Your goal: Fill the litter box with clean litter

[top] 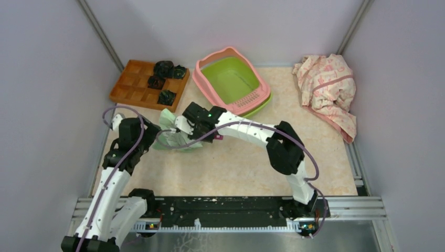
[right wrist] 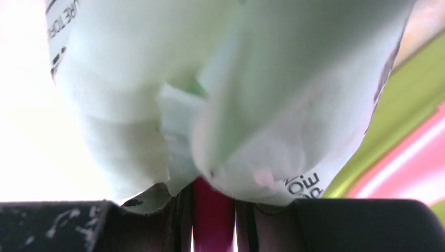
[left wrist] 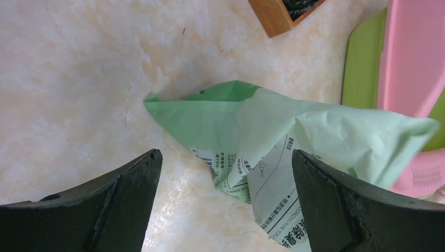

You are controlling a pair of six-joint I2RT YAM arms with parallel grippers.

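A pale green printed litter bag (left wrist: 220, 121), crumpled, is held up off the table, left of the pink and green litter box (top: 231, 79), whose green floor looks empty. My left gripper is open above the bag, nothing between its fingers. My right gripper is shut on a magenta object (right wrist: 212, 215) attached to the bag, whose folds fill much of the right wrist view; what that object is I cannot tell.
A wooden grid tray (top: 128, 84) with several dark bundles stands back left. A patterned cloth (top: 325, 94) lies crumpled back right. The front middle and right of the table are mostly clear.
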